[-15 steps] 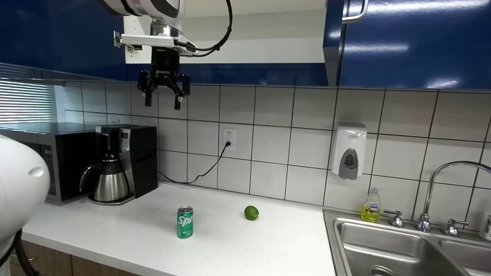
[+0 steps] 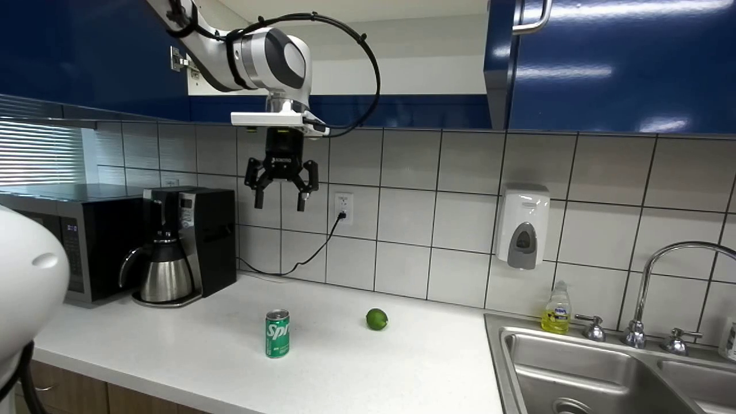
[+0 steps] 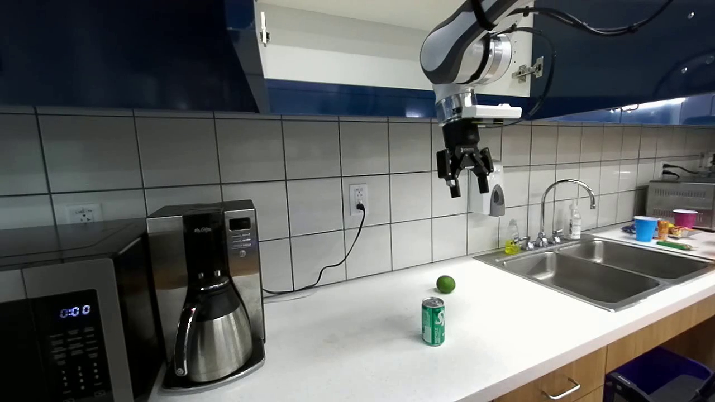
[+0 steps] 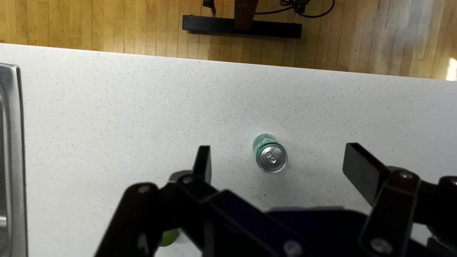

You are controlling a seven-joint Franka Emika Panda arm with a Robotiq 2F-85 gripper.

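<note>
High above the white counter, my gripper (image 2: 280, 201) hangs pointing down, open, with only air between its fingers. Below it a green Sprite can (image 2: 277, 334) stands upright on the counter. Looking down in the wrist view, the can (image 4: 270, 154) shows its silver top between the two fingers in the picture, well beneath them. A green lime (image 2: 376, 318) lies to the right of the can in exterior view 1, closer to the tiled wall. In the wrist view the lime (image 4: 169, 237) is mostly hidden behind the gripper's linkage.
A coffee maker (image 3: 221, 295) with a steel carafe and a microwave (image 3: 74, 321) take up one end of the counter. The steel sink (image 2: 507, 372) is at the other end, with a soap bottle (image 2: 556, 310) behind it. Overhead, a cabinet (image 2: 407, 65) stands open. Bare counter surrounds the can.
In exterior view 1 my gripper has come down and moved right, still open. The can and the lime have stayed in place.
</note>
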